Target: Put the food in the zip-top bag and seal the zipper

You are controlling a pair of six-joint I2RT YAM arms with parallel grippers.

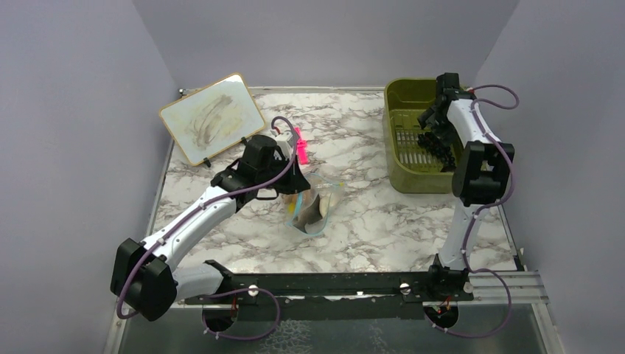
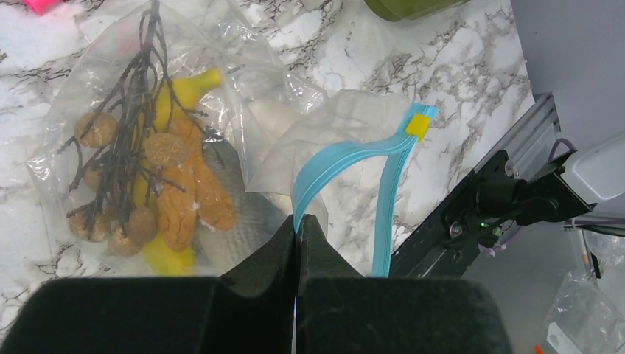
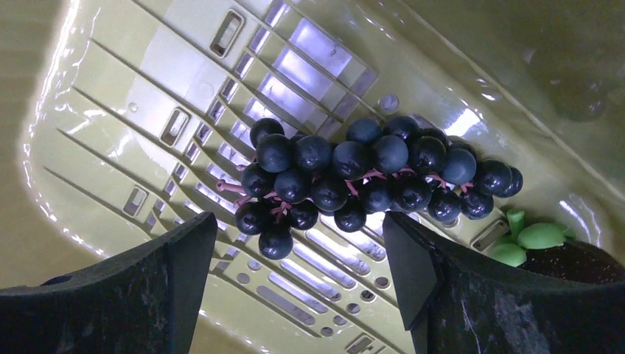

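The clear zip top bag (image 2: 284,110) lies on the marbled table, its blue zipper edge (image 2: 346,151) spread apart with a yellow slider (image 2: 418,127) at one end. Inside it show a yellow banana (image 2: 188,88), orange-brown pieces (image 2: 177,210), round brown food on dark stems (image 2: 166,150) and a grey fish-like item (image 2: 254,221). My left gripper is shut on the thin zipper edge of the bag. In the green basket (image 1: 399,177) lies a bunch of dark grapes (image 3: 354,173). Over the grapes my right gripper stands open, its fingers apart on either side.
A dark item with green leaves (image 3: 567,258) rests in the basket beside the grapes. A whiteboard (image 1: 214,118) and a pink object (image 1: 301,146) are behind the left arm. Table between bag and basket is clear.
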